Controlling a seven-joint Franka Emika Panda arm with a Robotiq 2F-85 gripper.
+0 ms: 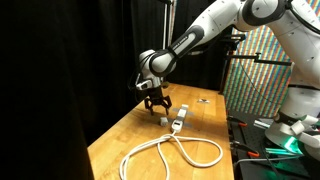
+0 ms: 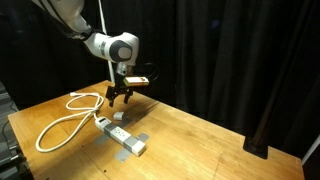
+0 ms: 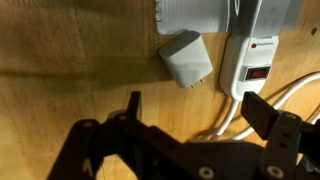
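Note:
A small white block (image 1: 163, 121) lies on the wooden table, close beside a long white power strip (image 1: 179, 120). In the wrist view the block (image 3: 187, 60) sits beyond my fingertips, and the strip (image 3: 249, 66) with its lit red switch is to its right. My gripper (image 1: 156, 103) hangs above the table near the block, its fingers spread with nothing between them. From the other side, the gripper (image 2: 122, 94) appears above and behind the block (image 2: 119, 116), apart from it.
The strip's white cord (image 1: 146, 148) loops over the near part of the table. A grey ribbed piece (image 3: 192, 14), which I cannot identify, is beside the block. Open wood surface (image 2: 210, 150) extends to the right in exterior view 2. Black curtains hang behind.

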